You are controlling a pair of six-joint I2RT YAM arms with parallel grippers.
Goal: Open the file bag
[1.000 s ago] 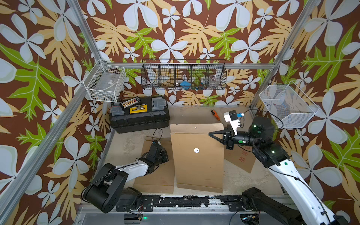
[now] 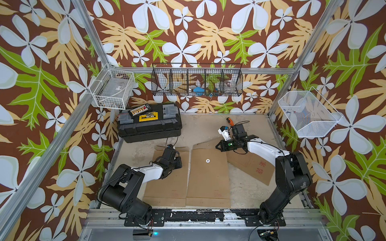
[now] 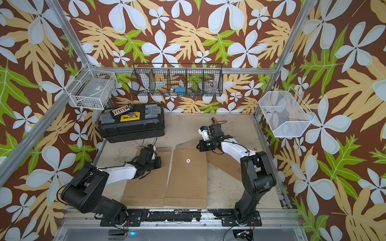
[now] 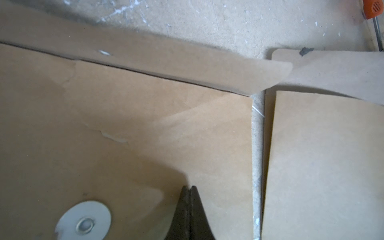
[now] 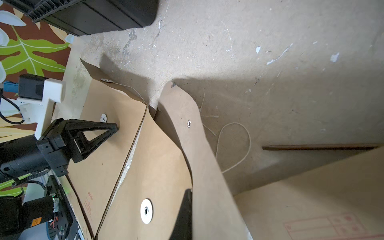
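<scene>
Two kraft file bags lie flat side by side: the left bag point(image 2: 164, 188) and the middle bag point(image 2: 207, 180), which has a white button point(image 5: 146, 211) near its top flap point(image 5: 188, 128). A third bag point(image 2: 257, 168) lies askew at the right. My left gripper hangs low over the left bag, shut, with nothing visible between its fingers, beside that bag's button point(image 4: 84, 224). My right gripper is down at the middle bag's top right, by the flap edge, shut; the flap hides part of it.
A black toolbox point(image 2: 149, 128) stands at the back left. An orange-handled tool point(image 2: 229, 121) lies behind my right gripper. Loose string point(image 5: 234, 124) lies beyond the flap. Wire baskets point(image 2: 112, 88) hang on the frame.
My right arm has come down and back with the middle bag, which was raised and now lies flat beside the left bag. My left arm has shifted slightly.
</scene>
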